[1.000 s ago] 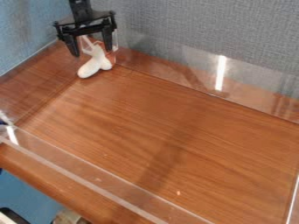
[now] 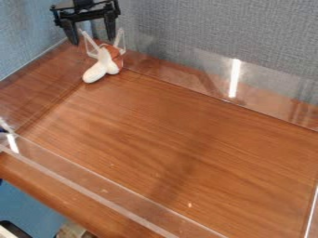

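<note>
A white and orange plush-like object (image 2: 102,63) with pale loops at its top lies in the back left corner of the wooden surface (image 2: 174,149). My black gripper (image 2: 87,33) hangs at the top edge of the view, above and slightly left of the object, its fingers apart and holding nothing. Whether it touches the pale loops is hard to tell.
A clear plastic wall (image 2: 233,85) runs along the back, with grey padded walls behind. The middle and right of the wooden surface are clear.
My gripper has risen and shifted slightly left, uncovering more of the object's top. The object looks to be in the same place.
</note>
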